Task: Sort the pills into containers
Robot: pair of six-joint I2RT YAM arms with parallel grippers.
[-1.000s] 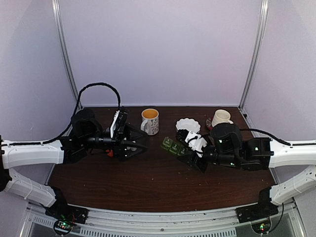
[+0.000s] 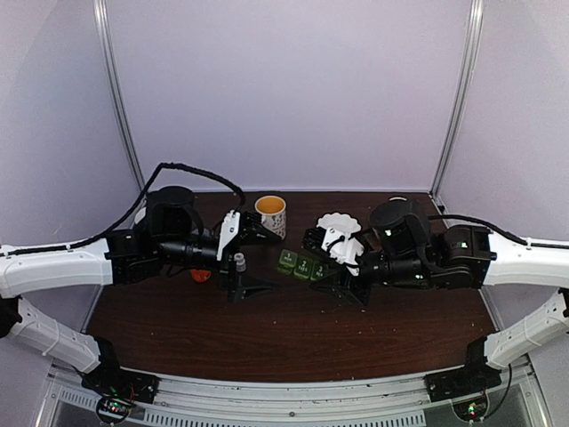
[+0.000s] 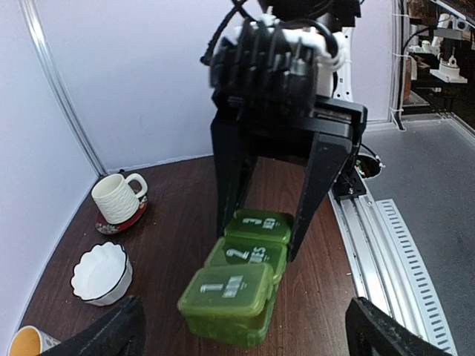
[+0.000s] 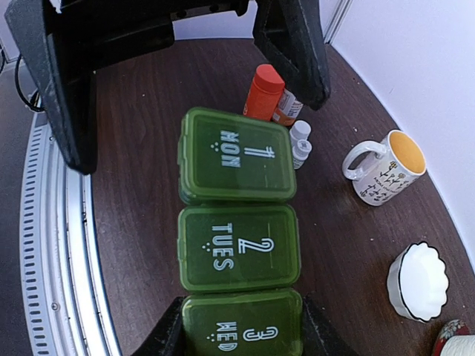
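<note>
A green pill organizer [image 2: 302, 266] with compartments marked MON, TUES and WED is held above the table by my right gripper [image 2: 327, 265], shut on its WED end [image 4: 243, 326]. Its lids look closed in the right wrist view, and the MON compartment [image 4: 237, 156] points toward my left gripper [image 2: 258, 260]. That left gripper stands open just left of the MON end, with nothing held between its fingers. In the left wrist view the MON box [image 3: 226, 293] hangs nearest, between but apart from the left fingers.
Behind the organizer are a patterned mug [image 2: 271, 215] and a white fluted bowl [image 2: 339, 223]. A red-capped bottle [image 4: 264, 92] and small white-capped vials [image 4: 300, 141] stand left, partly under the left arm. A white cup [image 3: 119, 197] sits on a red saucer. The front table is clear.
The left gripper has opened wider and moved right, toward the organizer. My right gripper has carried the organizer a little left, narrowing the gap between the two.
</note>
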